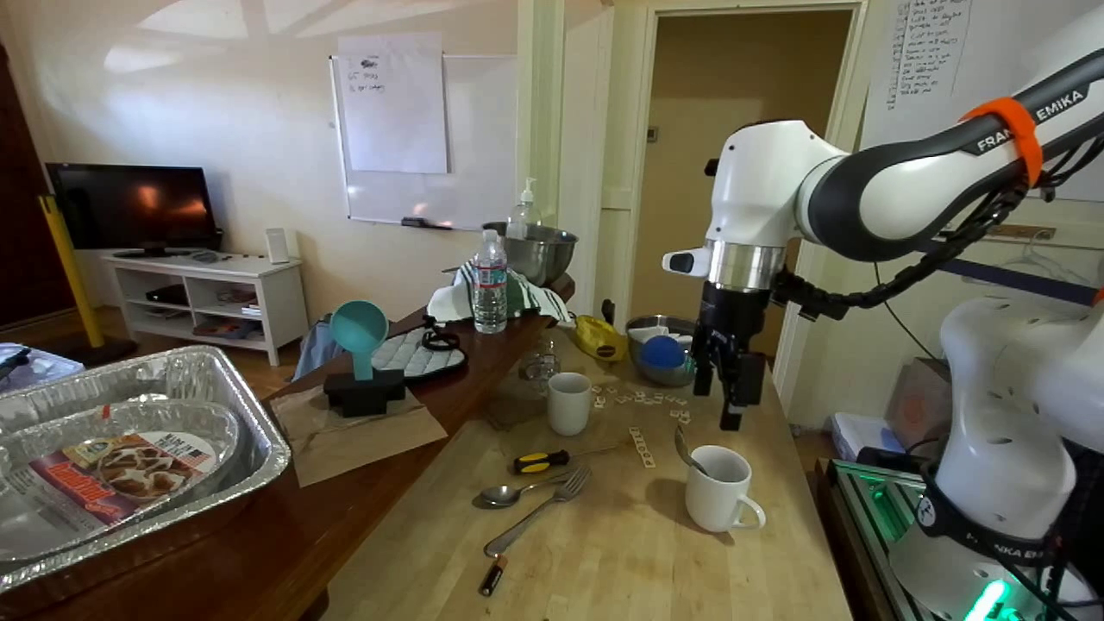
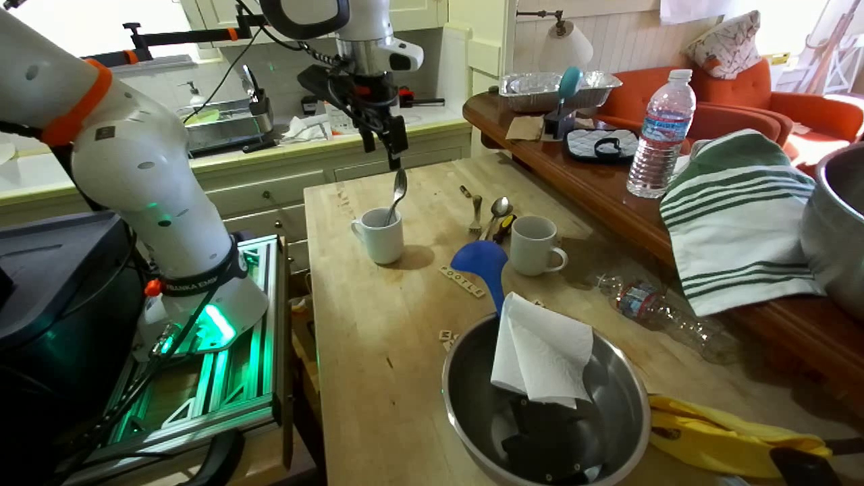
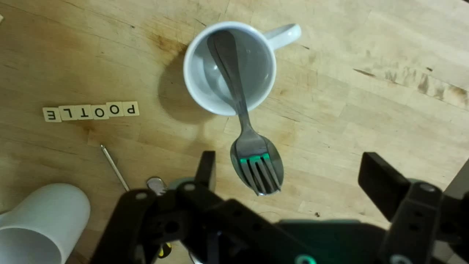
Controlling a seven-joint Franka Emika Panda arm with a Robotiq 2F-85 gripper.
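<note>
A white mug (image 1: 717, 504) stands upright near the table's right edge. In the wrist view, a fork (image 3: 248, 140) and a spoon (image 3: 277, 165) lean out of this mug (image 3: 189, 72), handles inside, the tines overlapping the spoon's bowl. The utensils (image 2: 399, 187) also rise above the rim in exterior view 2. My gripper (image 1: 717, 402) hangs above the table, pointing down, open and empty. From the wrist, the utensil heads lie between the open gripper's (image 3: 288, 176) fingers in the picture, but below them; no contact shows.
A second white mug (image 1: 568, 404), a yellow-black screwdriver (image 1: 541, 461), a loose spoon (image 1: 504, 496), a loose fork (image 1: 538, 511) and a battery (image 1: 493, 575) lie further left. Letter tiles (image 3: 91, 112) form a row beside the first mug. A metal bowl (image 2: 455, 405) holds a ladle and paper. The front table is cluttered.
</note>
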